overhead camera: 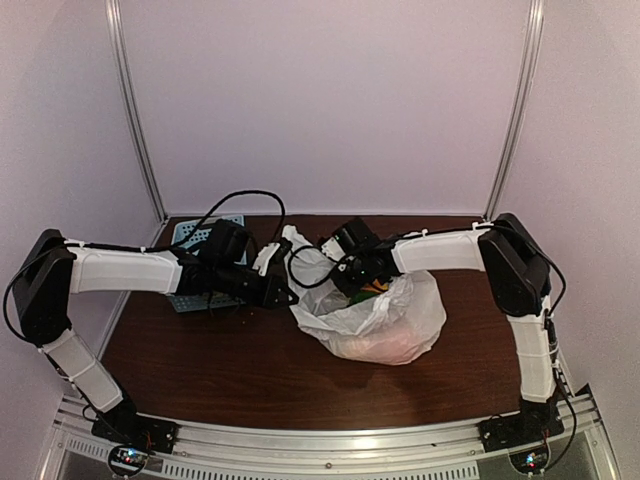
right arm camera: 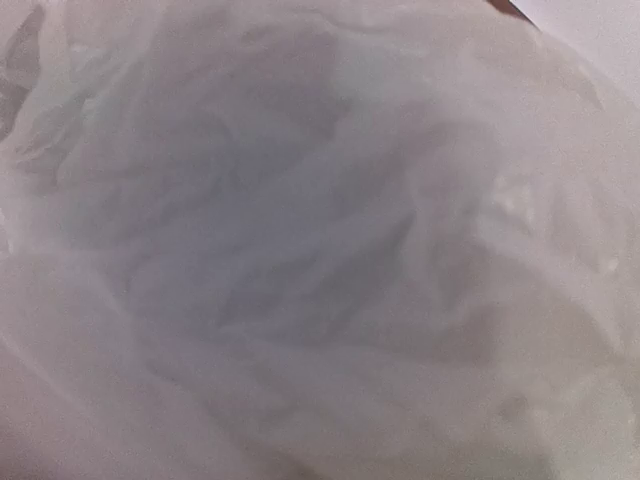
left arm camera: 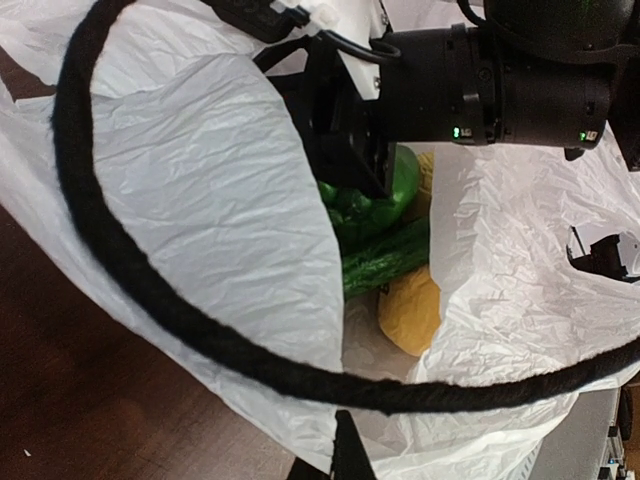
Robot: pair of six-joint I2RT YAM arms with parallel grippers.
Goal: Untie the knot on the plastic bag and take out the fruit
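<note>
The white plastic bag (overhead camera: 385, 335) lies right of the table's middle with its mouth spread. Inside, the left wrist view shows a green pepper (left arm camera: 398, 185), a dark green cucumber (left arm camera: 385, 262) and a yellow fruit (left arm camera: 410, 312). My left gripper is shut on the bag's edge, the thin film running into its fingertips. Reaching into the opening from the right is my right gripper, close over the green pepper. Its fingertips are hidden, so whether it grips anything cannot be told. White film fills the right wrist view.
A light blue basket (overhead camera: 190, 303) stands at the back left, partly behind the left arm. Bare brown tabletop (overhead camera: 250, 375) spreads across the front. My right arm's black cable (left arm camera: 230, 350) loops across the left wrist view.
</note>
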